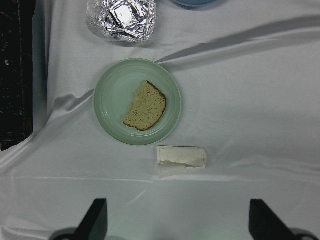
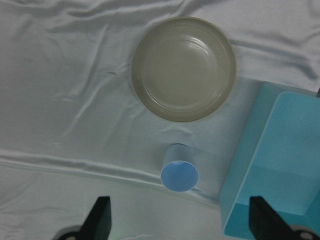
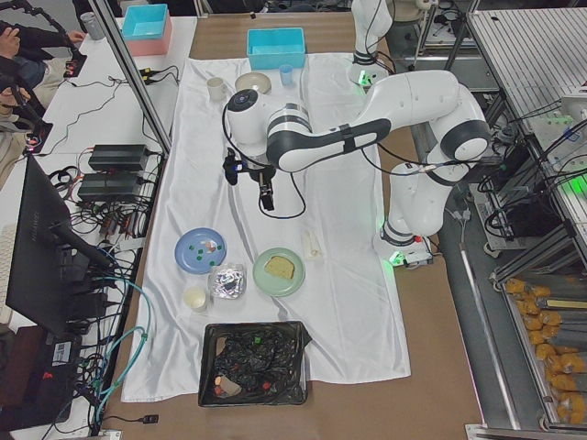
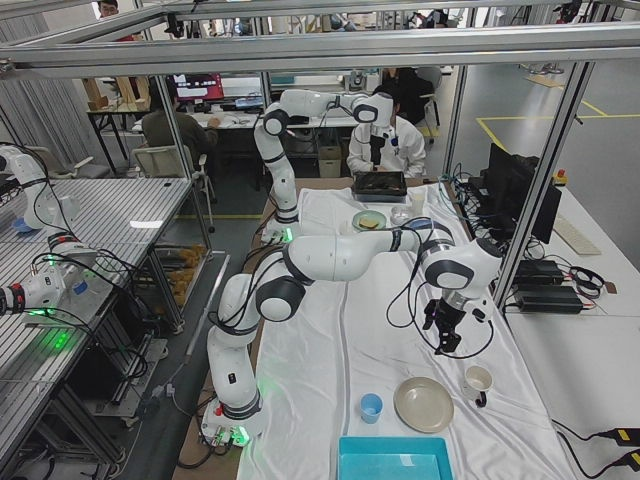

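Observation:
My left gripper hangs open above the cloth. Below it lie a green plate (image 1: 107, 110) with a bread slice (image 1: 145, 106), a folded pale napkin or wrapper (image 1: 181, 160) and a crumpled foil packet (image 1: 121, 20). My right gripper, also open and empty, is over the other end, above a beige plate (image 2: 182, 70), a blue cup (image 2: 179, 175) and a turquoise bin (image 2: 240, 165). A white mug (image 4: 477, 380) stands beside the beige plate.
A blue plate (image 3: 193, 247) with small bits and a cream cup (image 3: 195, 298) sit near the foil. A black tray lined with a bag (image 3: 252, 362) holds scraps at the near edge. The middle of the cloth is mostly clear.

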